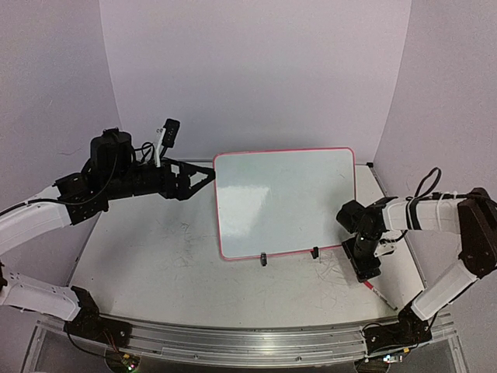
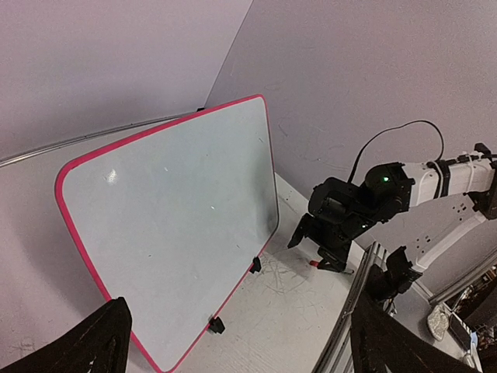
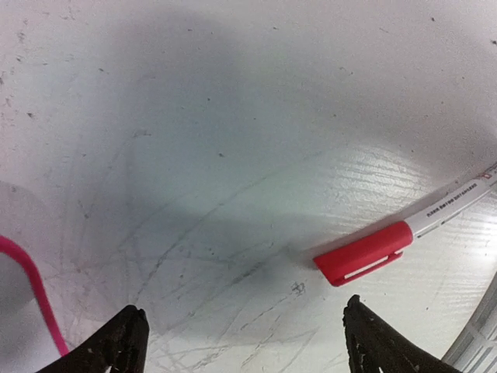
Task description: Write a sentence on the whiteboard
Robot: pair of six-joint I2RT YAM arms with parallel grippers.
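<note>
A blank whiteboard (image 1: 285,202) with a pink rim stands on the table, and no writing shows on it. On the table to its right lies a marker (image 3: 365,252) with a red cap and white barrel. My right gripper is open above the table, its fingers (image 3: 128,334) wide apart and empty; the marker lies ahead of its right finger, apart from it. In the top view the right arm partly covers the red cap. At the whiteboard's left side hangs my left gripper, open with nothing between its fingers.
Black clips (image 1: 263,259) sit along the whiteboard's lower edge. A metal rail (image 1: 248,342) runs along the table's front. The table left of the whiteboard is clear. Grey walls close in the sides and back.
</note>
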